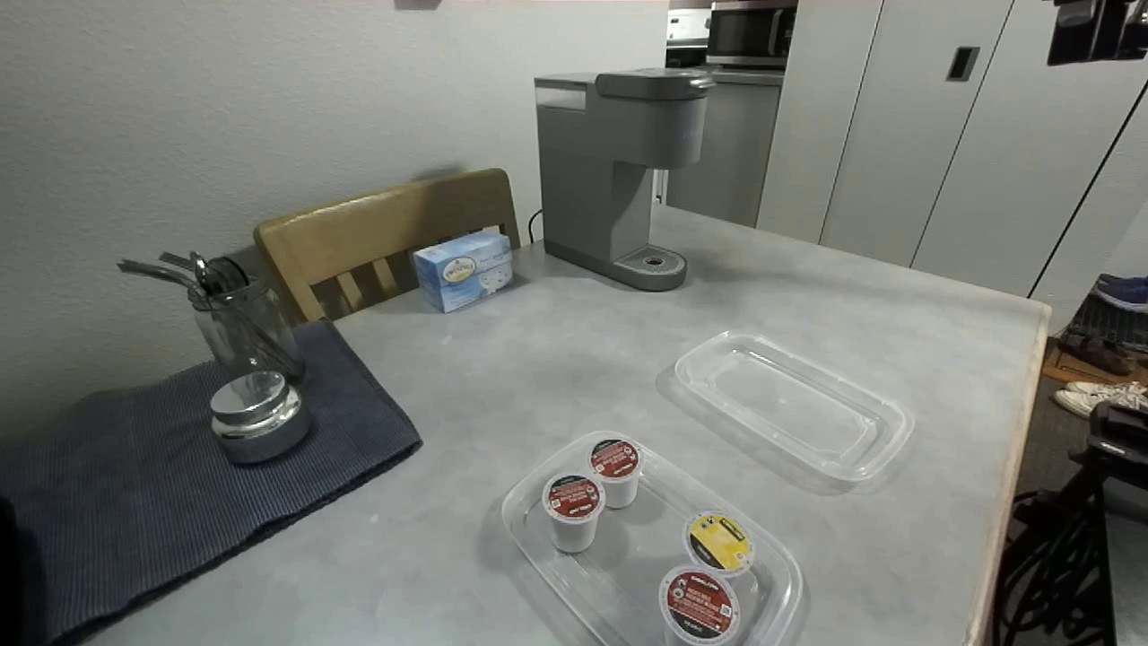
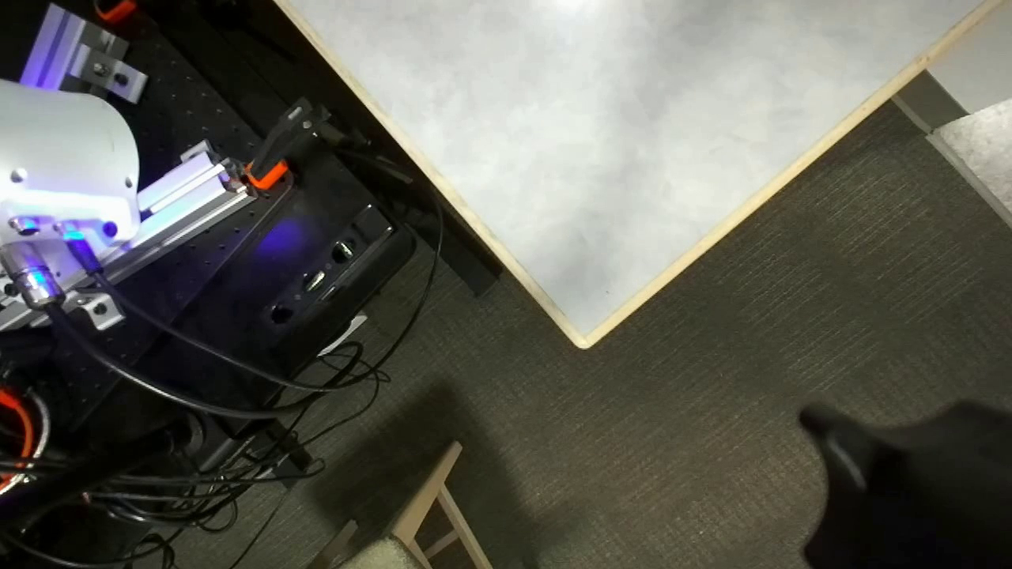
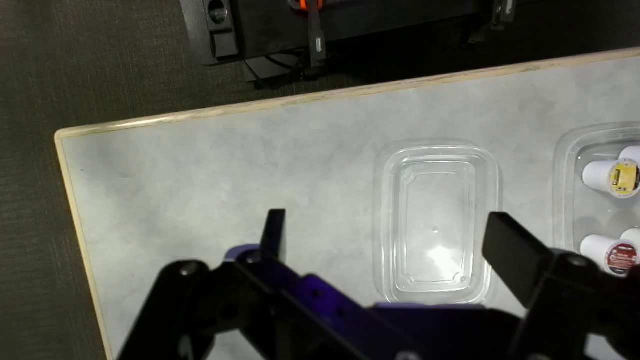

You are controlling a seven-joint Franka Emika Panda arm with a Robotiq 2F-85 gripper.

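In the wrist view my gripper stands open high over the table, with nothing between its wide-set fingers. Below it on the tabletop lies an empty clear plastic lid (image 3: pixel 435 225), nearer the right finger. Further right sits a clear container (image 3: pixel 564 180) holding several coffee pods, one with a yellow top (image 3: pixel 624 178) and others with red tops. Exterior view 1 shows the whole group: the container (image 1: pixel 549 560) in front, the lid (image 1: pixel 791 404) apart behind it. Part of the gripper (image 1: pixel 1098 32) is visible at that view's top right corner.
A grey coffee maker (image 1: pixel 613 172) stands at the back, beside a blue tea box (image 1: pixel 464 269). On the left, a dark placemat (image 1: pixel 323 463) bears a glass jar of utensils (image 1: pixel 242 328) and a silver-lidded jar (image 1: pixel 258 416). The table's corner (image 2: pixel 579 322) is bare.
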